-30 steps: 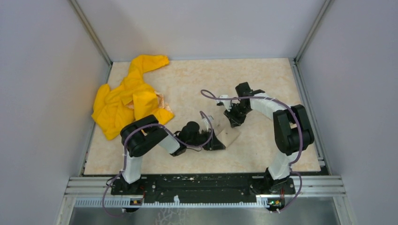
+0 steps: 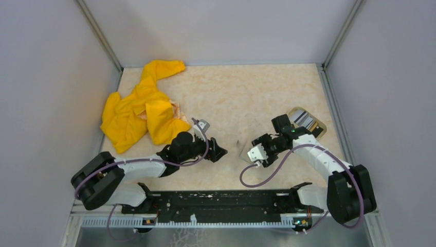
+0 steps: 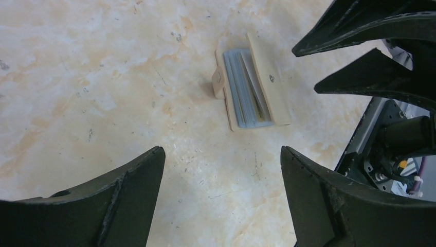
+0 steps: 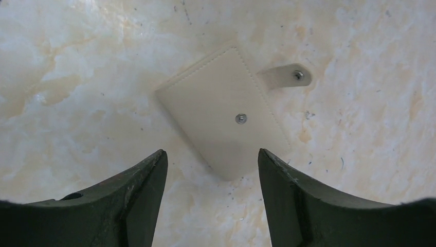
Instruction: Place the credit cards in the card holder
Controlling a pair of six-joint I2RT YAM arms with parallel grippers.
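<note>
A small beige card holder (image 3: pixel 277 103) lies on the table; the left wrist view shows its flap raised over blue-grey sleeves, with its tab standing up. From above, in the right wrist view, the holder (image 4: pixel 216 123) shows a snap on its flap. My left gripper is open and empty, left of the holder. My right gripper is open and empty over the holder, hiding much of it in the top view.
A tray (image 2: pixel 319 131) with card-like items is at the right edge, partly behind my right arm. A crumpled yellow cloth (image 2: pixel 128 118) covers the left back. The back middle is clear.
My left arm has drawn back leftward from the holder. My right gripper has moved toward the front, over the holder, uncovering the tray at the right.
</note>
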